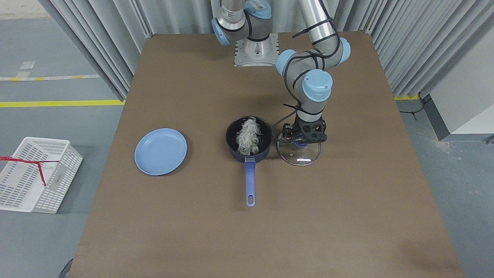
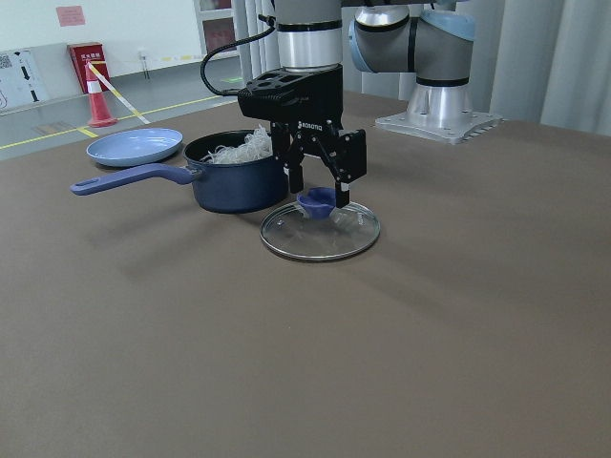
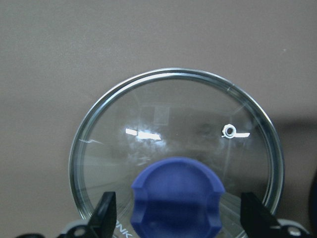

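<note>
A glass lid [image 1: 298, 155] with a blue knob [image 3: 176, 188] lies flat on the brown table, right of a dark blue saucepan [image 1: 235, 146] holding white noodles [image 1: 248, 136]. My gripper [image 2: 318, 189] is low over the lid, open, its two fingers on either side of the knob; in the wrist view the knob sits between the fingertips with gaps beside it. The saucepan's blue handle [image 1: 250, 185] points toward the front of the table.
A light blue plate [image 1: 160, 151] lies left of the saucepan. The table [image 1: 347, 217] is clear at the front and sides. My arm [image 1: 254, 48] stands at the back. A white basket [image 1: 55, 194] is on the floor to the left.
</note>
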